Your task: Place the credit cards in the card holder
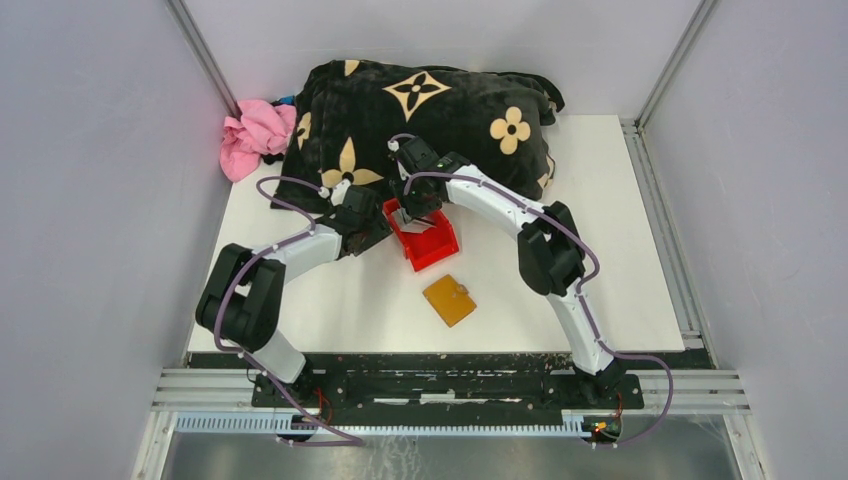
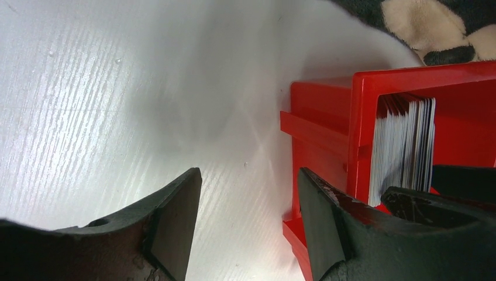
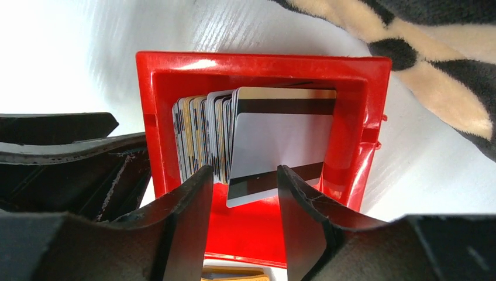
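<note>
A red box (image 1: 432,248) holds a row of cards (image 3: 193,134), with two cards (image 3: 281,140) lying tilted against the row's right side. My right gripper is open just over those cards, nothing clearly held. My left gripper stands open beside the box's left wall, low over the table, with nothing between its fingers. The orange-brown card holder (image 1: 449,300) lies on the table in front of the box.
A dark patterned plush blanket (image 1: 420,120) fills the back, and a pink cloth (image 1: 255,140) lies at back left. The table (image 1: 610,260) is clear at the right and front left.
</note>
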